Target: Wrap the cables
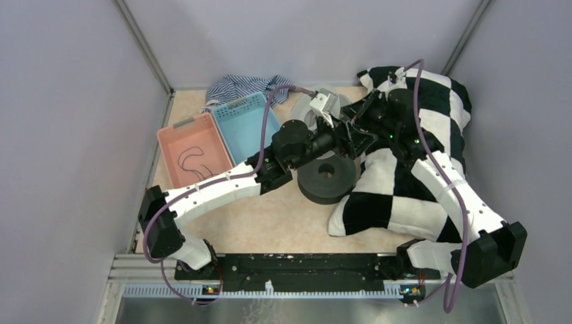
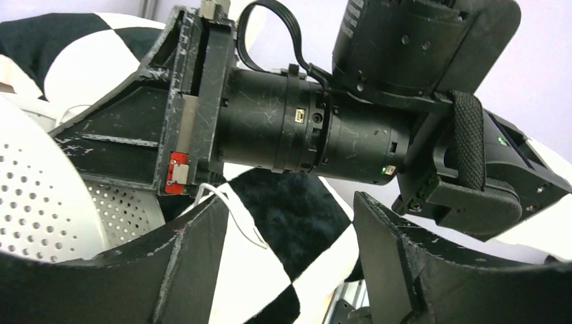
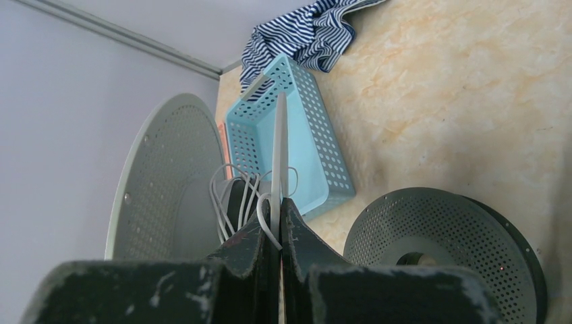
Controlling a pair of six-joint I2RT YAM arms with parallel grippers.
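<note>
A white perforated spool point(image 3: 168, 182) is tipped up on edge, with white cable point(image 3: 216, 199) wound loosely around its core. My right gripper is shut on the thin rim of one flange. From that gripper's side a loose end of the cable point(image 2: 214, 190) hangs down in the left wrist view. My left gripper faces it with fingers apart; the cable end shows across the gap, but whether it lies between the fingers or behind them is unclear. From above, the left arm covers much of the spool.
A dark grey spool point(image 1: 326, 192) lies flat on the table below the grippers. To the left stand a blue basket point(image 1: 239, 131) and a salmon basket point(image 1: 192, 138) holding thin cables. A striped cloth point(image 1: 239, 86) lies behind; a checkered cushion point(image 1: 378, 206) fills the right side. The front table is bare.
</note>
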